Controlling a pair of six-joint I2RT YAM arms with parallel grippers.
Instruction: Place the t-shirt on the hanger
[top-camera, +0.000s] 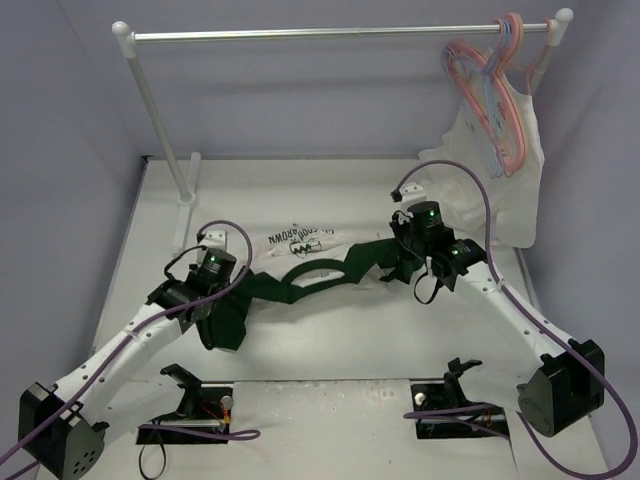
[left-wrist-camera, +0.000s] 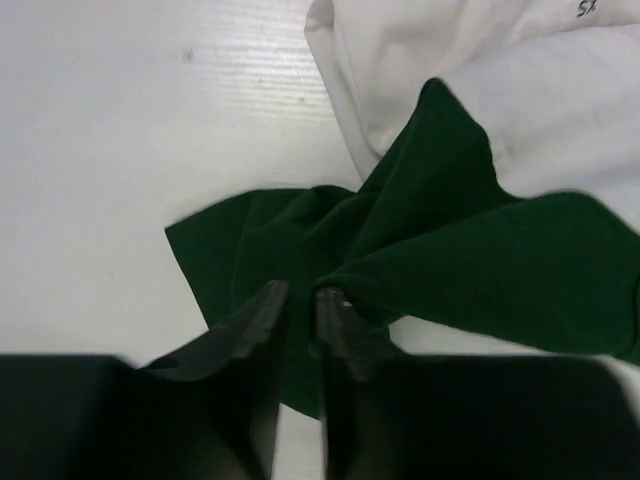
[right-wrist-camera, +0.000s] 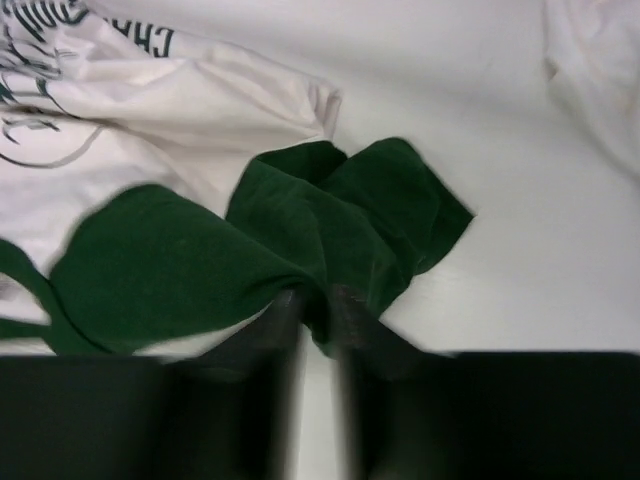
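Observation:
A white t-shirt (top-camera: 290, 247) with dark green sleeves and neckline is spread on the table, its printed lettering toward the rack. My left gripper stands at the green sleeve (left-wrist-camera: 430, 262) on the left, its fingers slightly apart with a fold of cloth at the fingertips. On the other side my right gripper is at the opposite green sleeve (right-wrist-camera: 320, 225), also slightly apart, with bunched cloth at its tips. Several pink and blue hangers (top-camera: 511, 108) hang at the right end of the rail.
The metal rail (top-camera: 330, 34) of the rack spans the back, on white posts (top-camera: 160, 127). A white garment (top-camera: 522, 200) hangs at the right below the hangers. Bare table (top-camera: 340, 350) lies in front of the shirt.

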